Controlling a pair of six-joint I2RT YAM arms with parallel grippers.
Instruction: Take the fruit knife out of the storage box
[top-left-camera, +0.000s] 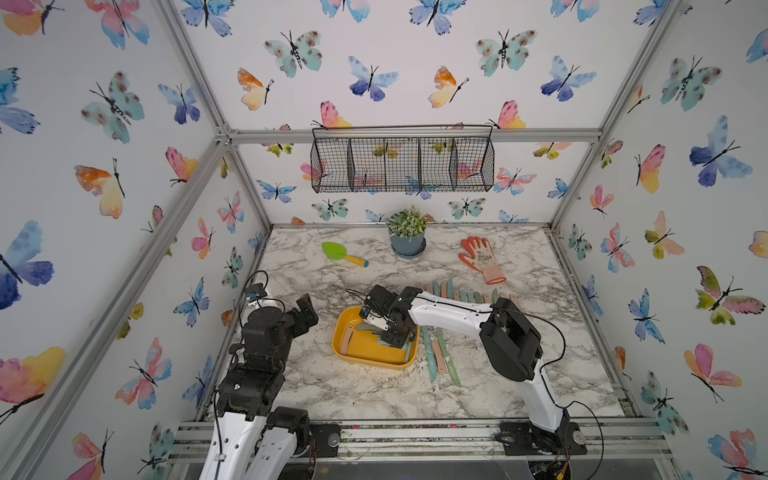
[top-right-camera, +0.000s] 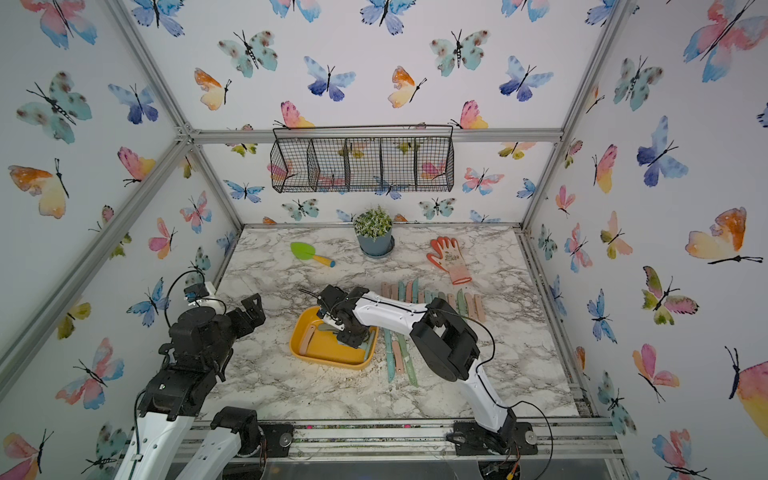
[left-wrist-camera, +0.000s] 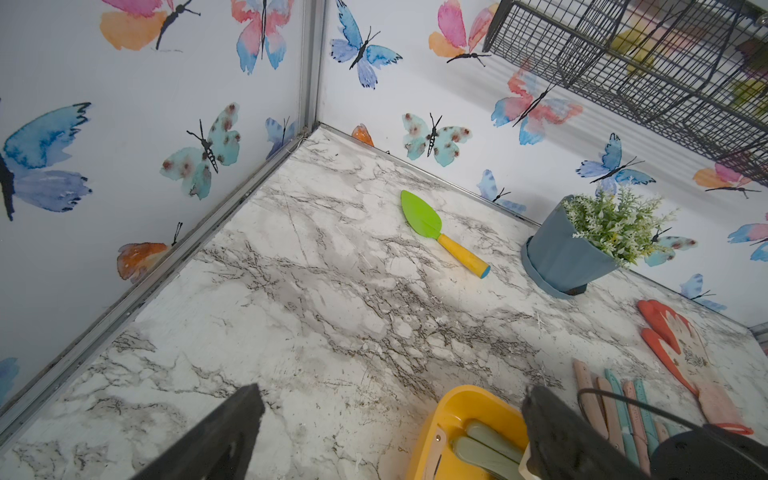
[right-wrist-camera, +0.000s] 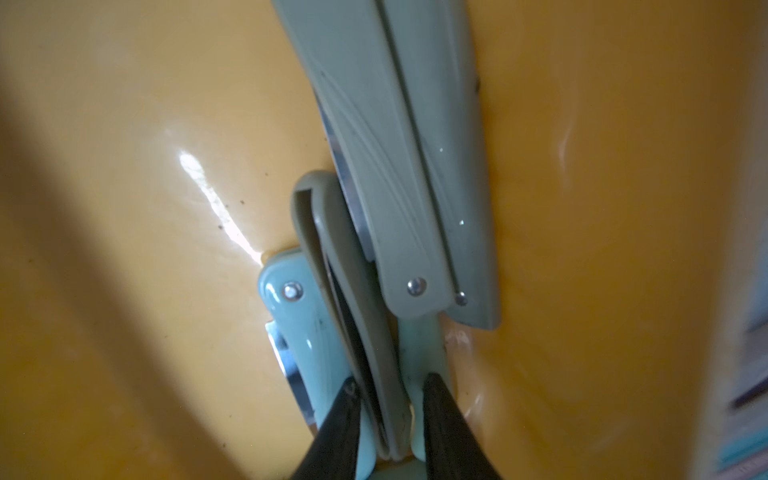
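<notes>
The yellow storage box (top-left-camera: 360, 356) holds several folded fruit knives, seen closely in the right wrist view: grey ones (right-wrist-camera: 416, 200) and light teal ones (right-wrist-camera: 308, 308). My right gripper is down inside the box, its fingertips at either side of a grey knife in the lower cluster; whether they grip it is unclear. My left gripper is raised at the left of the table, left of the box (top-right-camera: 320, 352), its fingers wide apart with nothing between them.
Rows of pastel knives (top-left-camera: 444, 360) lie right of the box. A green trowel (top-left-camera: 344, 253), potted plant (top-left-camera: 406, 236) and gloves (top-left-camera: 480, 260) lie or stand at the back. A wire basket (top-left-camera: 400, 164) hangs on the rear wall. The left table area is clear.
</notes>
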